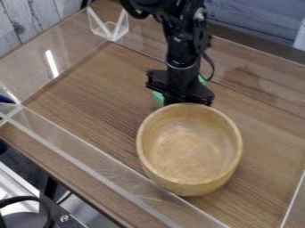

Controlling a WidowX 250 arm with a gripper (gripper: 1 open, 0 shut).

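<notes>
A black robot gripper (179,93) hangs down from the top of the view, just behind the rim of a large tan wooden bowl (188,153). A green object (202,81) lies behind the gripper and is mostly hidden by it and the bowl. The fingertips are too dark to make out clearly, and I cannot see whether anything is between them.
The wooden tabletop (86,98) is clear to the left and right of the bowl. Clear plastic edging runs along the left and front. A clear bracket (107,28) stands at the back left. A black cable lies at the lower left.
</notes>
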